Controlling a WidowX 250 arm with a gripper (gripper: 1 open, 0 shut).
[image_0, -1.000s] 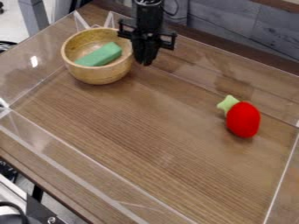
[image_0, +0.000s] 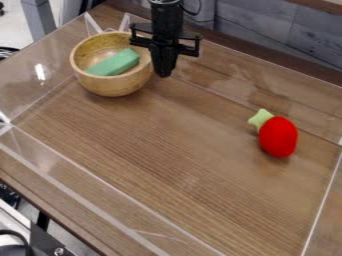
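My black gripper (image_0: 166, 55) is at the top of the view, at the right rim of a wooden bowl (image_0: 104, 84). A green block (image_0: 112, 62) lies inside the bowl. The gripper looks shut, with nothing visible between its fingers, though it is small and dark in this view.
A red object (image_0: 277, 138) with a pale green top lies on the right of the wooden table (image_0: 160, 190). The middle and front of the table are clear. The table's left edge shows at the lower left.
The gripper is now a little lower at the bowl's right side than about a second ago. The bowl and red object look about the same.
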